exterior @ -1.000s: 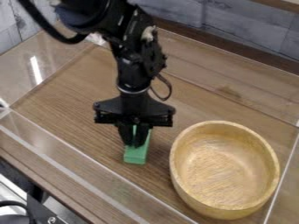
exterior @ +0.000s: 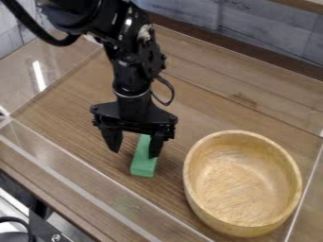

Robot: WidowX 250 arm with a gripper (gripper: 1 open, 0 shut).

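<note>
My black gripper point(exterior: 131, 142) hangs over the wooden table, its two fingers apart above and around the upper part of a green block point(exterior: 144, 163). The block lies on the table, its lower part visible beneath the fingers; whether the fingers touch it I cannot tell.
A large light-wood bowl point(exterior: 240, 189) sits at the right, close beside the green block. The table point(exterior: 57, 123) is clear to the left and behind the arm. A dark cable or part shows at the lower left edge.
The gripper has shifted slightly up and left, and its fingers stand wider apart than before. The green block stays in about the same place.
</note>
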